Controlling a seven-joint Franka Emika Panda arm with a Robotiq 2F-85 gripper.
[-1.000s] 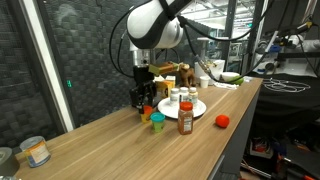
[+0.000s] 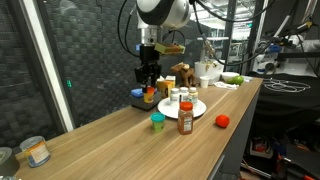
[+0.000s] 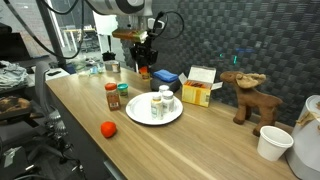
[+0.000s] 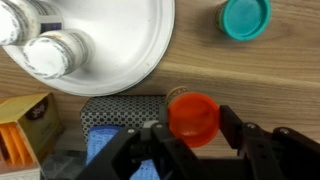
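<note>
A small jar with an orange lid (image 4: 194,118) is held between the fingers of my gripper (image 2: 149,88), which is shut on it. In exterior view 2 the orange lid (image 3: 144,71) shows just below the gripper, behind the plate's left side. The wrist view looks down on the lid, and most of the jar's body is hidden beneath it. A white plate (image 4: 125,75) bearing several white-lidded jars lies beside it. A green-lidded jar (image 2: 158,121) stands in front of the gripper, apart from it.
A red-lidded jar (image 2: 185,118) and a red ball-like item (image 2: 222,121) stand toward the table's front edge. Near the plate are a blue item on a dark tray (image 3: 165,76) and an orange-white box (image 3: 199,86). The table's left stretch (image 2: 95,150) is largely clear in exterior view 1.
My gripper has risen and shifted slightly toward the back, carrying the orange-lidded jar up with it. The plate and the other jars have stayed where they were.
</note>
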